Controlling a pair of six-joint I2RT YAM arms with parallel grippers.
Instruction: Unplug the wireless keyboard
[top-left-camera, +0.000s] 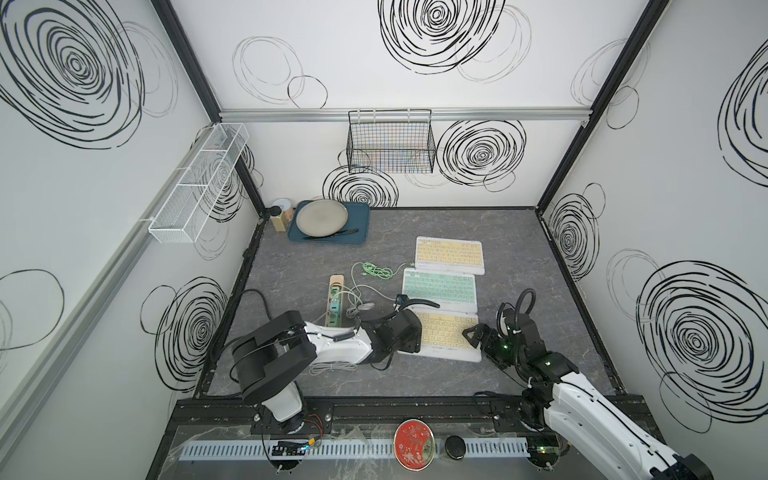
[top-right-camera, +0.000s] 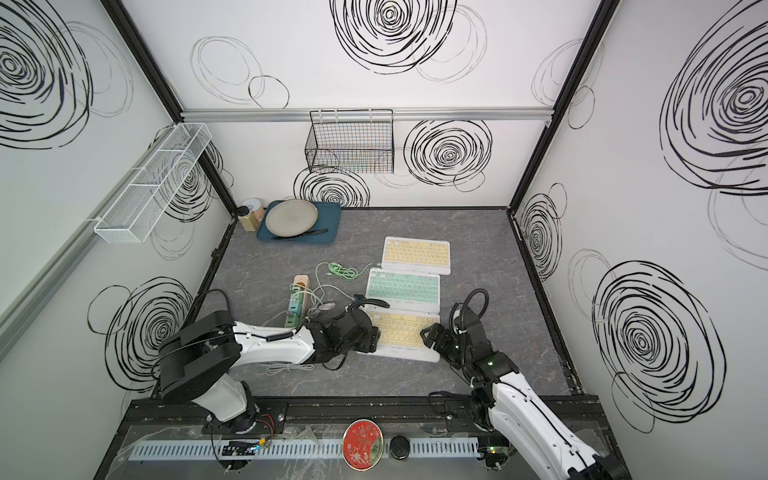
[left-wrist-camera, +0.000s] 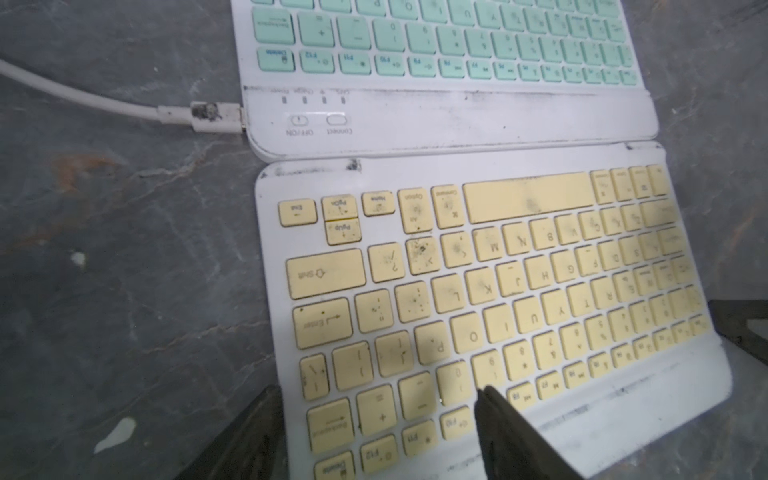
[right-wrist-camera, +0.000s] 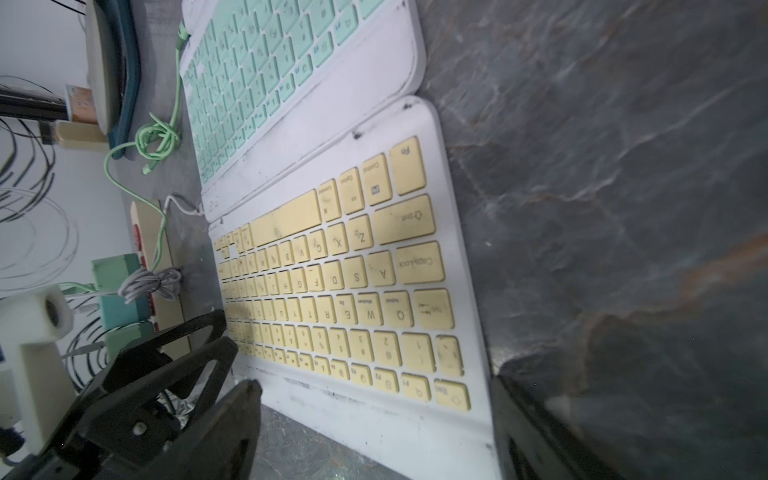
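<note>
Three keyboards lie in a stack of rows: a far yellow-keyed one (top-left-camera: 449, 254), a mint-keyed one (top-left-camera: 440, 290) and a near yellow-keyed one (left-wrist-camera: 480, 296). A white cable plug (left-wrist-camera: 214, 117) sits in the left side of the mint keyboard, and a green cable (right-wrist-camera: 177, 68) runs toward the far one. At the near keyboard's left end, my left gripper is part open, its fingers apart over that corner. My right gripper is at the right end, also part open; the keyboard's edge shows between its fingers.
A power strip (top-left-camera: 334, 297) with plugs and tangled cables lies left of the keyboards. A blue tray (top-left-camera: 359, 227) with a grey plate stands at the back left. Bare table (top-left-camera: 520, 240) is at the back right.
</note>
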